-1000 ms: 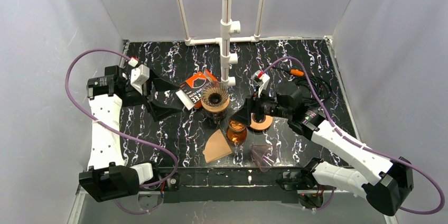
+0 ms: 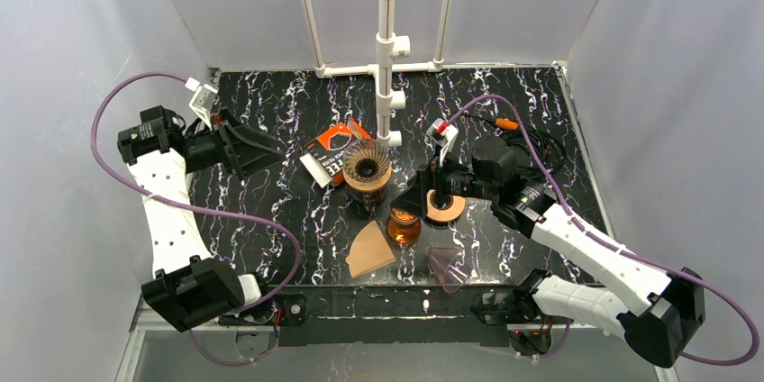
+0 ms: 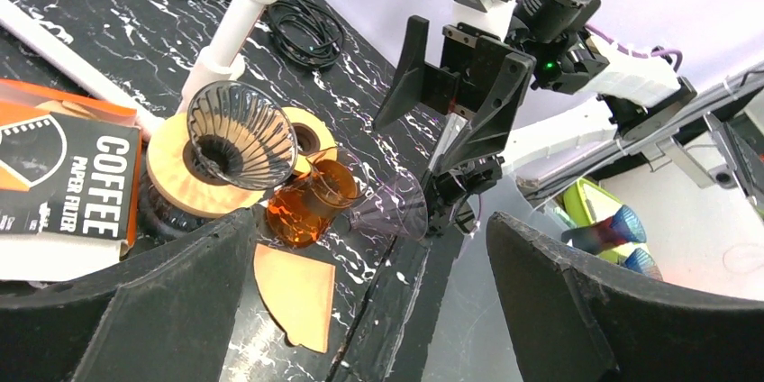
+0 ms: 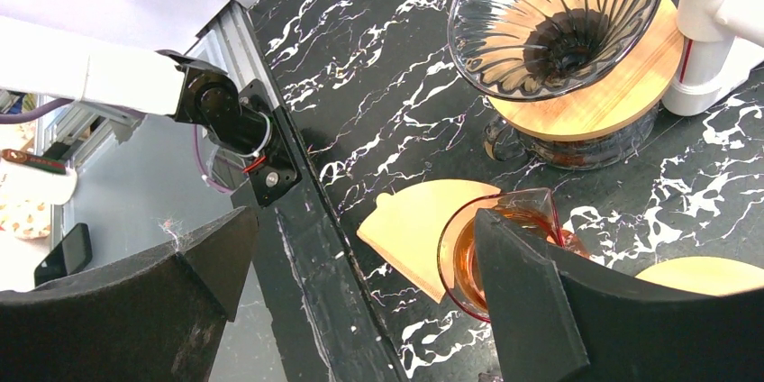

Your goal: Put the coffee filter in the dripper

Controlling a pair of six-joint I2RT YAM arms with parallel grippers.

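Note:
The tan paper coffee filter (image 2: 368, 252) lies flat on the dark marbled table near its front edge, folded, with neither gripper touching it. Behind it the clear ribbed dripper (image 2: 367, 160) sits on a wooden collar over a glass vessel; the right wrist view shows the dripper (image 4: 559, 35) with no paper inside. My left gripper (image 2: 261, 155) is open over the left of the table, well apart from both. Its black fingers (image 3: 162, 301) spread wide with nothing between them. My right gripper (image 2: 413, 201) stands open too, above the amber glass (image 4: 468, 260), holding nothing.
An orange and black coffee filter box (image 2: 335, 150) lies left of the dripper. A clear cone (image 2: 448, 267) rests at the front edge, beside the amber glass, and a wooden ring (image 2: 445, 207) is behind it. A white post (image 2: 385, 58) rises behind the dripper. Coiled cable (image 2: 543, 150) lies at right.
My left gripper has drawn back to the left, away from the filter box, and its wrist has turned. The right arm, filter and dripper have stayed put.

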